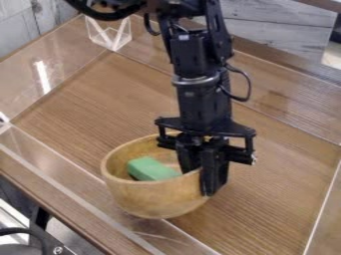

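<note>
A tan bowl sits near the front edge of the wooden table, with a green block inside it. The black gripper comes down from above at the bowl's right side, shut on the bowl's rim. Its lower parts hide that part of the rim and some of the bowl's interior.
The wooden table is clear to the left and right of the bowl. A clear raised edge runs along the left and front. A clear plastic object stands at the back left.
</note>
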